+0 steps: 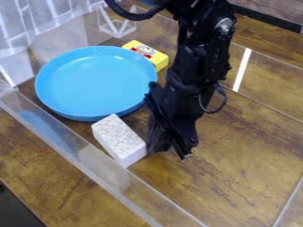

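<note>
My black gripper (168,133) is low over the wooden table, just right of a white speckled block (119,139), its fingers close to or touching the block's right side. The gripper looks shut, though its fingertips are dark and partly hidden; nothing is visible between them. A blue plate (88,78) lies behind the block on the left.
A yellow box (147,56) sits behind the plate, just left of the arm. A clear plastic wall (83,168) runs along the left side in front of the block. The wooden table (243,155) is clear on the right.
</note>
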